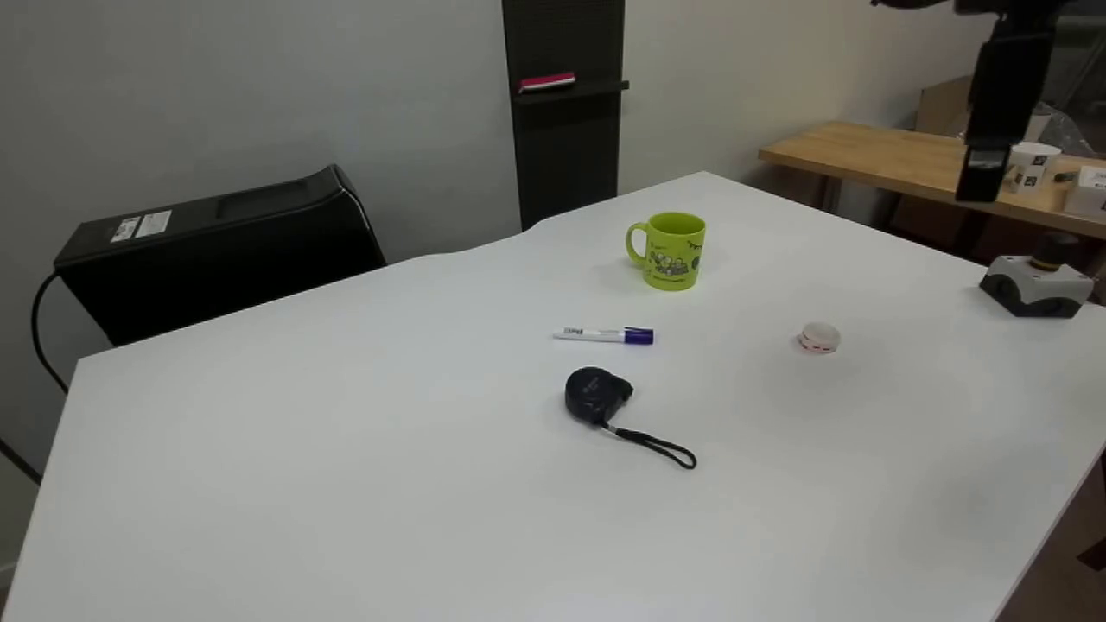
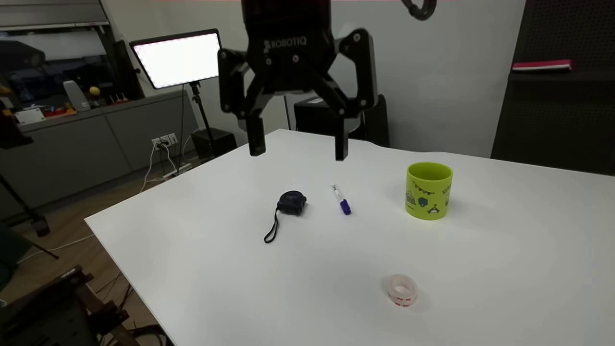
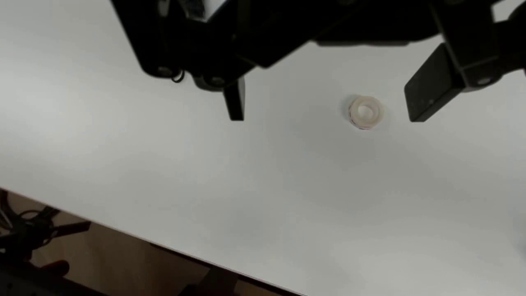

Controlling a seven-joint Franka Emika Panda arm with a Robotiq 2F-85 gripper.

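High above the white table my gripper (image 2: 298,151) hangs open, its two fingers wide apart with nothing between them. In the wrist view a small roll of clear tape (image 3: 352,114) lies on the table far below, seen in the gap nearer the right finger (image 3: 430,86). A green mug (image 1: 674,254) stands upright towards the back of the table. In front of it lies a white marker with a purple cap (image 1: 612,336). Closer to the front rests a black tape measure (image 1: 594,396) with its wrist strap spread out. My gripper touches none of them.
A grey and black switch box (image 1: 1037,285) sits at the table's right edge. Behind the table's far side stands a black case (image 1: 223,244). Most of the white table (image 1: 311,446) is bare, especially its left half.
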